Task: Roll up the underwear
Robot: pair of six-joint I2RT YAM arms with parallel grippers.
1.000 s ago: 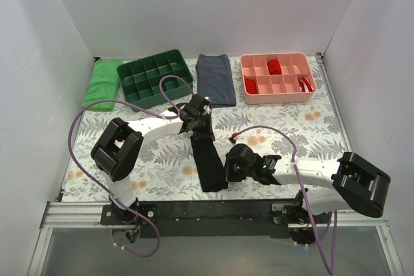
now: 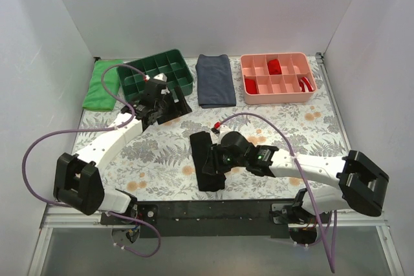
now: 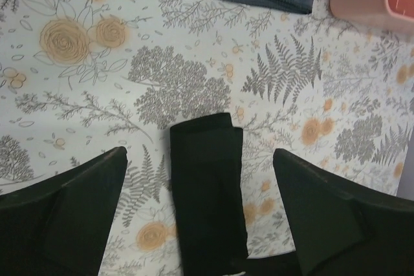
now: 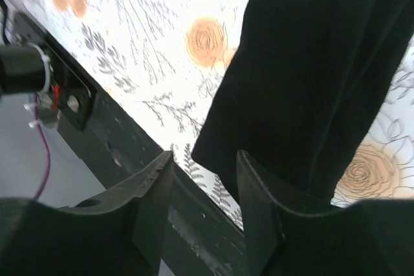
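Note:
The black underwear (image 2: 202,153) lies flat as a long folded strip near the front centre of the table; in the left wrist view its far end (image 3: 204,153) shows a short double edge. My left gripper (image 2: 174,105) is raised over the back left, away from the cloth, its fingers apart with nothing between them. My right gripper (image 2: 215,159) hangs over the near half of the strip; in the right wrist view its open fingertips (image 4: 246,166) are at the cloth's near corner, with no cloth visibly held.
A green divided bin (image 2: 167,61), a green towel (image 2: 97,95), a grey towel (image 2: 217,82) and a pink divided bin (image 2: 278,95) with red items line the back. The table's front edge is close to the underwear; both sides are clear.
My left gripper has risen and moved back-left, away from the cloth's far end. My right gripper has shifted left and up over the cloth.

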